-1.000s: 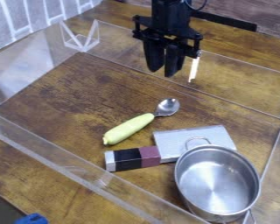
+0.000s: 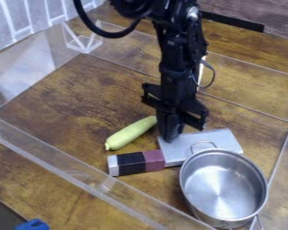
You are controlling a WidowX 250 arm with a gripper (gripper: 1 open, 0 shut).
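Observation:
My black gripper (image 2: 169, 121) is low over the middle of the wooden table, just past the upper end of the pale green handle of the spoon, whose bowl is now hidden behind it. Its fingertips are dark and hard to make out; it appears shut, and I cannot see anything held.
A steel pot (image 2: 223, 187) stands at front right beside a grey plate (image 2: 226, 140) and a black, purple and silver block (image 2: 134, 163). Clear plastic walls edge the area. The left of the table (image 2: 62, 117) is clear. Something blue (image 2: 32, 225) is at bottom left.
My gripper has come down from the back of the table toward the front, now covering the spoon. The other objects look unmoved.

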